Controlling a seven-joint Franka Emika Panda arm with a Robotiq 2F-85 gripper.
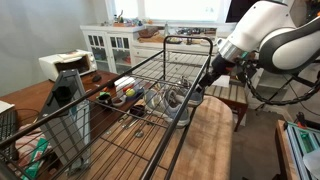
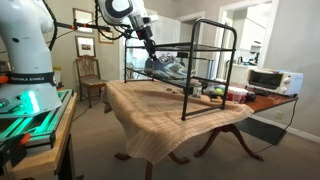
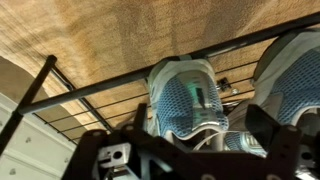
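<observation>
A grey-blue mesh shoe rests on the black wire rack. Beside it on the right, a second, similar shoe is partly cut off by the wrist view's edge. My gripper is open, its two dark fingers spread wide at either side of the first shoe's near end. Whether they touch the shoe cannot be told. In the first exterior view the gripper is at the rack's rail, close to the shoes. From the other side, the gripper appears above the shoes.
Black rails of the rack surround the shoes. A grey upright object stands at one end of the rack, with small items nearby. The cloth-covered table in front holds the rack and some small items. A white toaster oven is farther off.
</observation>
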